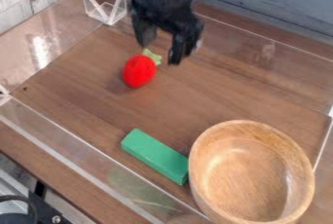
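Observation:
My black gripper [164,33] hangs over the back middle of the tray, blurred, with its fingers apart and nothing seen between them. Just below and left of it, a red strawberry-like object [139,71] with a pale green top lies on the wooden floor. A green block [155,157] lies at the front, beside a large empty wooden bowl [252,130] at the lower right.
Clear walls [65,139] edge the tray. A small clear plastic piece [105,10] stands at the back left. The middle and back right of the wooden floor are clear.

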